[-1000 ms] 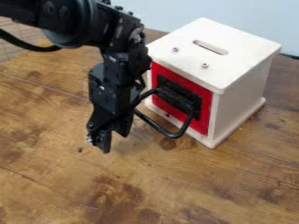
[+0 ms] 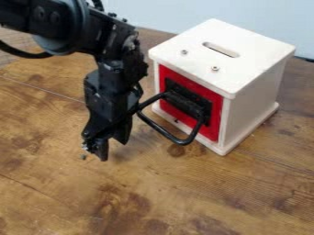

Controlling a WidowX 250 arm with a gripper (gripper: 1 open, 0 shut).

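My black gripper (image 2: 95,145) hangs low over the wooden table, left of a white wooden box (image 2: 227,50). The box has a slot in its top and a red front panel (image 2: 215,133) carrying a black fixture (image 2: 188,103). A black loop of cable or tubing reaches from the fixture toward my gripper. A small dark speck lies on the table by the fingertips. I cannot tell whether the fingers are open or shut.
The wooden table (image 2: 147,197) is clear in the foreground and to the lower right. A pale wall stands behind the box, and a cable runs from my arm at the upper left.
My arm and gripper have shifted slightly to the left over the last second. The box looks unmoved.
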